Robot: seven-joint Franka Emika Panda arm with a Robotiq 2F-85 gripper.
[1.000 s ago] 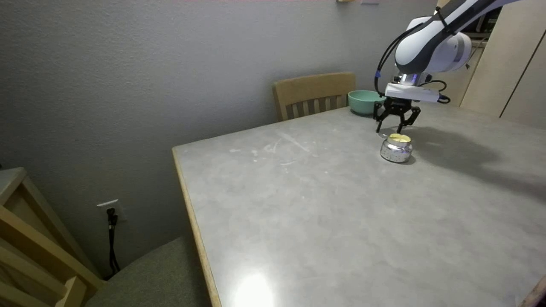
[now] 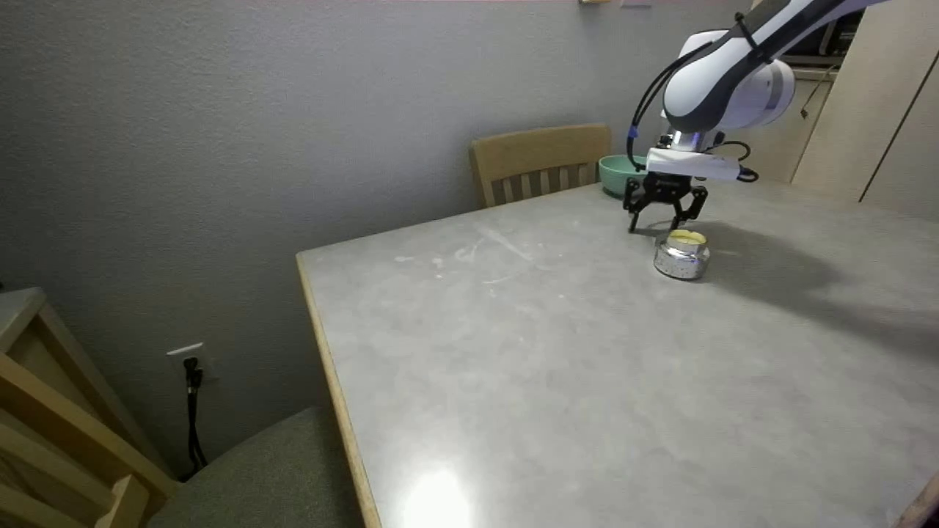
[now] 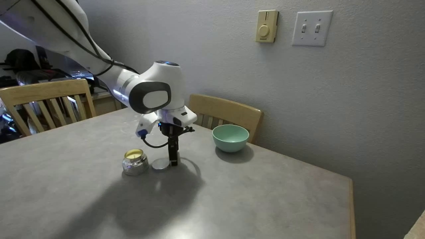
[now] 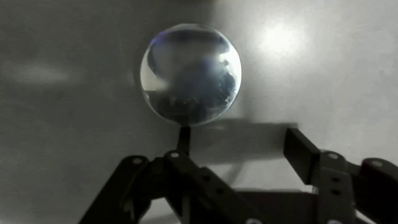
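Observation:
Low over the table, my gripper stands open with only bare table showing between its fingers. A shiny round silver lid [image 4: 191, 74] lies flat on the table just ahead of it in the wrist view; the left fingertip [image 4: 184, 136] appears at the lid's near edge, though contact cannot be told. In exterior view 2 the lid [image 3: 161, 163] sits between my gripper [image 3: 173, 163] and a silver candle jar [image 3: 135, 164]. The jar is upright and uncovered, with pale yellow wax showing inside.
A green bowl [image 3: 230, 137] stands near the wall-side table edge, beyond the gripper. A wooden chair is at that edge, its back [image 2: 541, 158] close to the bowl, and another is at the adjoining edge. Much of the table [image 2: 572, 378] is clear.
My gripper has shifted left in exterior view 1 and sits slightly lower, now partly in front of the bowl's side. Jar and bowl have stayed in place.

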